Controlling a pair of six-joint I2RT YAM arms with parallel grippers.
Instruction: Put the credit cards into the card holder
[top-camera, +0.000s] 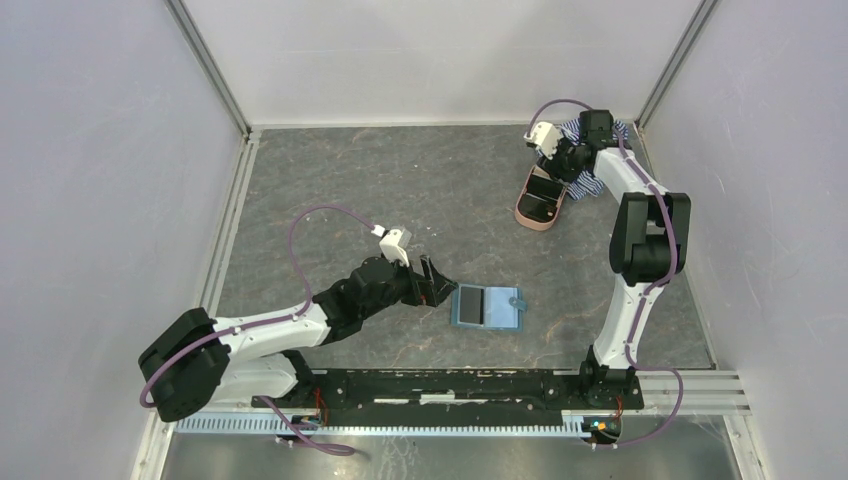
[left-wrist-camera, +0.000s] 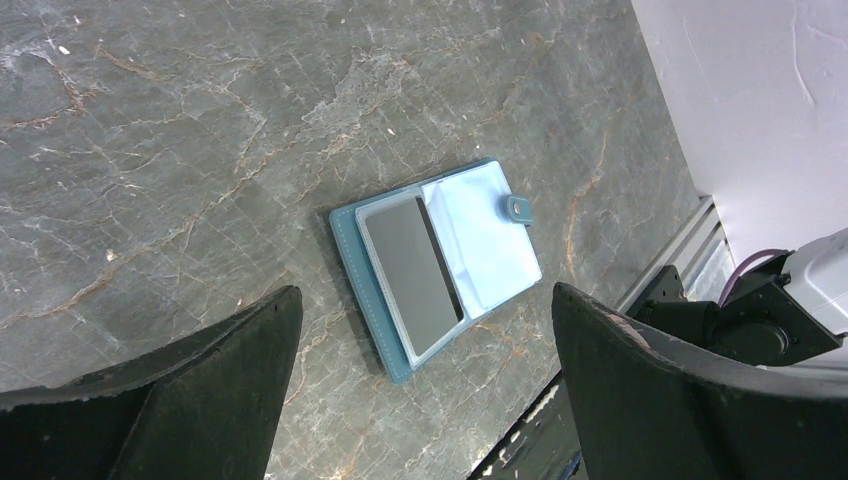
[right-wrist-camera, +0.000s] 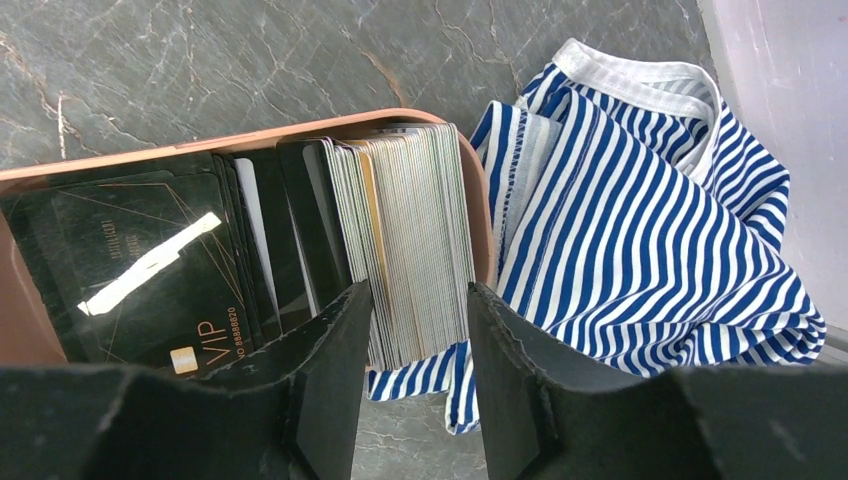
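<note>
The blue card holder (left-wrist-camera: 362, 262) lies unfolded on the table, a dark window on one half and a pale panel with a snap tab on the other. Left of it in the top view, my left gripper (top-camera: 441, 279) stands open, with the card holder between its fingers in its wrist view. At the far right, a tan box (top-camera: 534, 222) is filled with cards: black VIP cards (right-wrist-camera: 140, 265) lean at one end, and a tight row of pale cards (right-wrist-camera: 420, 240) stands at the other. My right gripper is part open over the pale cards, fingertips on either side of the row.
A blue-and-white striped cloth (right-wrist-camera: 640, 220) lies crumpled against the box's end, close to the right wall. Bare table (top-camera: 380, 170) stretches across the middle and back left.
</note>
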